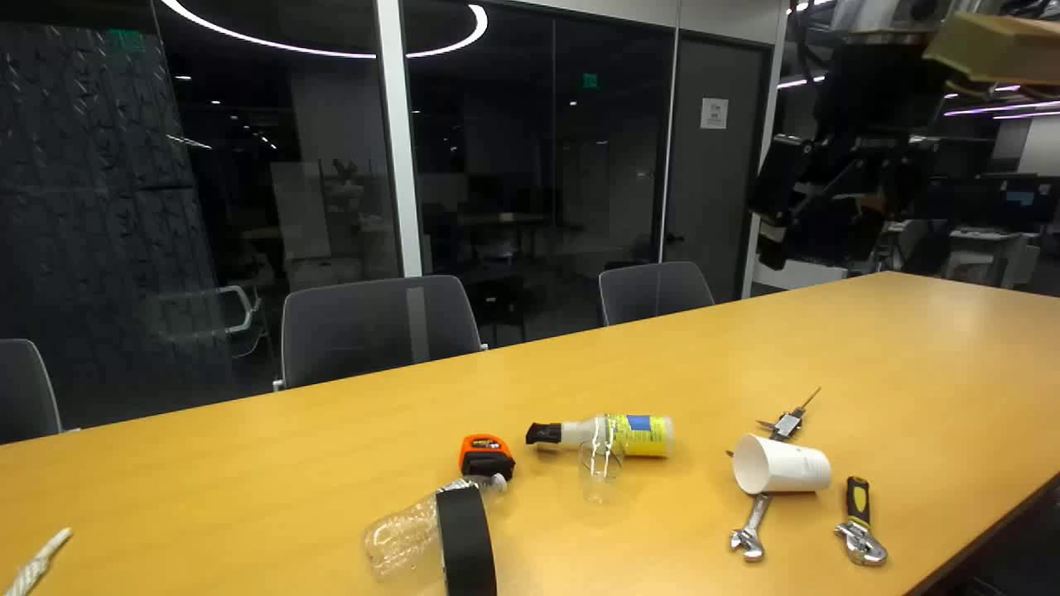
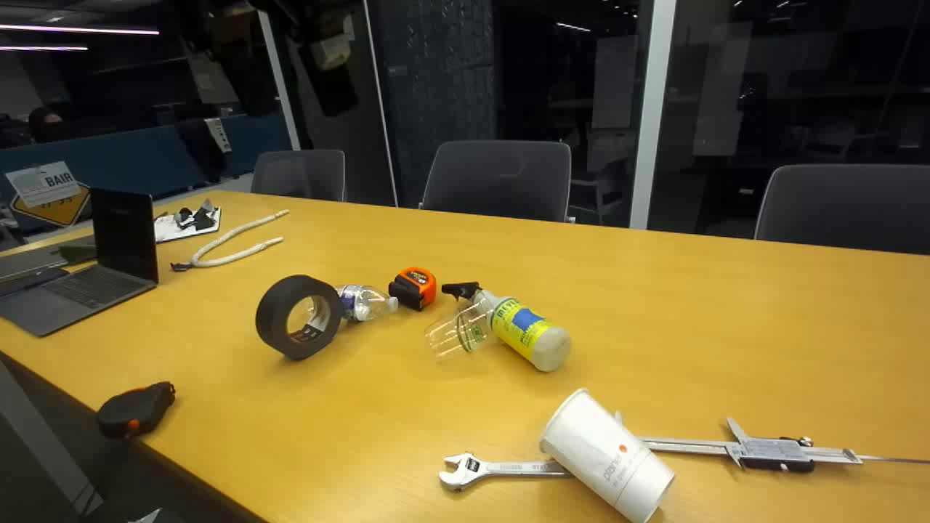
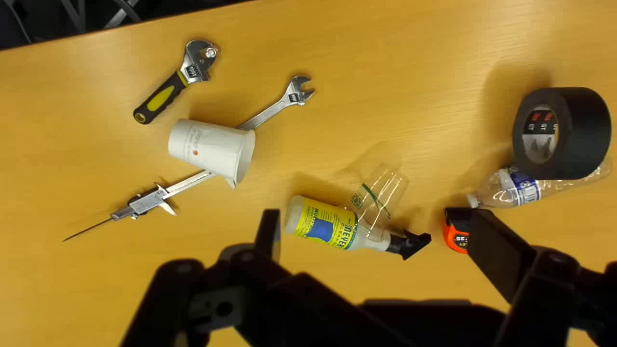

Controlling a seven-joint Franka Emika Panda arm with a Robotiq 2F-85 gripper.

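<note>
High above the table, my gripper is open, its two black fingers wide apart and nothing held between them. Below it in the wrist view lie a spray bottle [image 3: 324, 224] with a yellow label and a clear plastic cup [image 3: 382, 193] leaning against it. A white paper cup [image 3: 208, 146] rests on its side across a silver adjustable wrench [image 3: 277, 106] and the end of a caliper [image 3: 150, 200]. A second wrench [image 3: 167, 95] has a black and yellow handle. Black tape [image 3: 590, 133] stands against a clear water bottle [image 3: 503, 190]; an orange tape measure [image 3: 455, 237] is partly hidden by a finger.
A laptop [image 2: 125, 240], a white rope [image 2: 231, 240] and a clipboard [image 2: 187, 223] occupy the table's far left. Another black tape measure [image 2: 136, 408] sits at the near edge. Chairs [image 2: 497, 179] line the far side. Bare tabletop [image 2: 741, 331] spreads behind the caliper.
</note>
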